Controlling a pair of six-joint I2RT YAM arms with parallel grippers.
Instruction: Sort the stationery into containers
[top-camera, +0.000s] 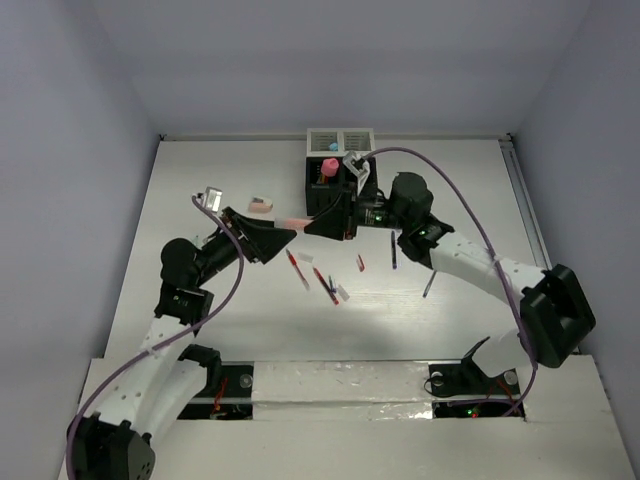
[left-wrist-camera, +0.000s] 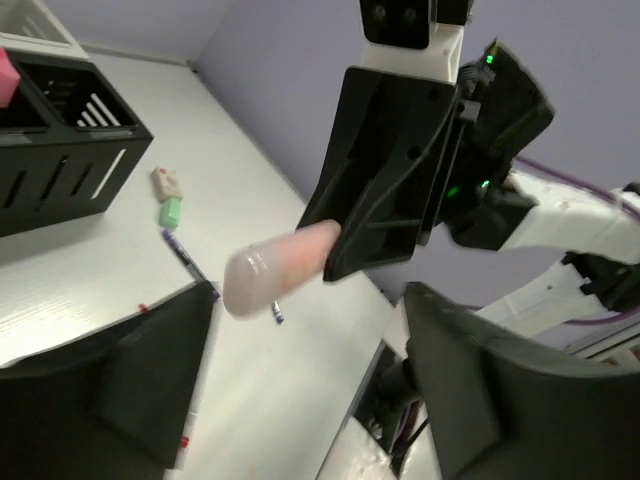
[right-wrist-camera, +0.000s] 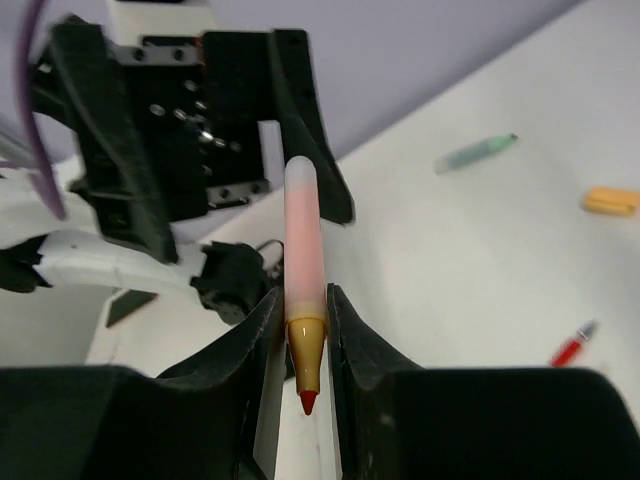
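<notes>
In mid-air above the table's centre, a pink marker (right-wrist-camera: 303, 250) with a translucent end is held by my right gripper (top-camera: 315, 225). Its far end points at my left gripper (top-camera: 275, 232), which stands part open facing it; in the left wrist view the marker (left-wrist-camera: 275, 265) sits above the gap between the blurred fingers, apparently not gripped by them. The black and white container (top-camera: 318, 185) stands at the back middle, with a pink item inside. On the table lie red pens (top-camera: 298, 271), blue pens (top-camera: 394, 250), an orange item (right-wrist-camera: 610, 200) and a green pen (right-wrist-camera: 477, 152).
An eraser (left-wrist-camera: 165, 185) and a green block (left-wrist-camera: 170, 213) lie beside the container. Walls enclose the back and sides. The front middle of the table (top-camera: 330, 335) is mostly clear.
</notes>
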